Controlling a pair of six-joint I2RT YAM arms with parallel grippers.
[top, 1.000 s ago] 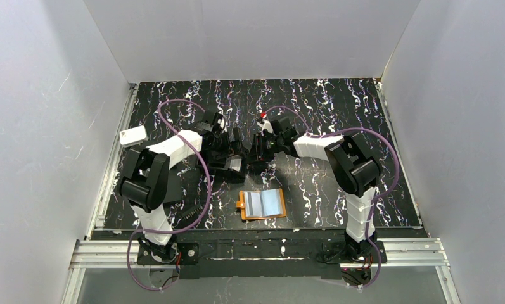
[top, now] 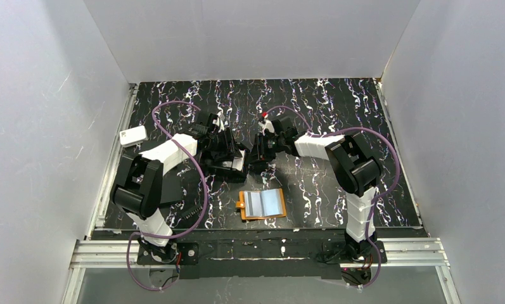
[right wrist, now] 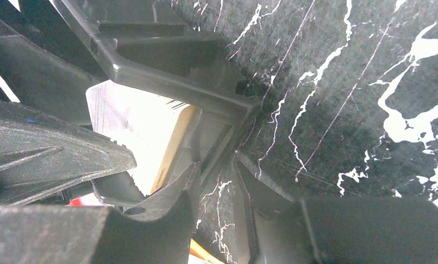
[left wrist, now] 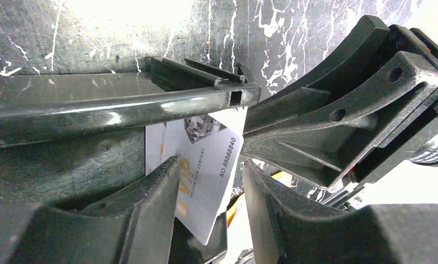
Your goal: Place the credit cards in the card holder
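White cards, the front one a VIP card (left wrist: 208, 159) with a number along its edge, lie in a black box (left wrist: 123, 110). In the right wrist view the card stack (right wrist: 145, 124) shows a tan edge. My left gripper is open over the cards, its fingers apart on either side of the VIP card. My right gripper is shut at the corner of the black box, apparently with its wall between the fingers. The card holder (top: 242, 205), orange-brown with clear sleeves, lies spread in front of the box.
A white box (top: 133, 136) sits at the far left edge. By the left arm there is a small black ridged object (top: 191, 212). The right half of the marble-patterned table (top: 338, 107) is largely bare.
My left arm has shifted slightly left, and its gripper has moved a little over the box. The right arm, box and card holder stay where they were.
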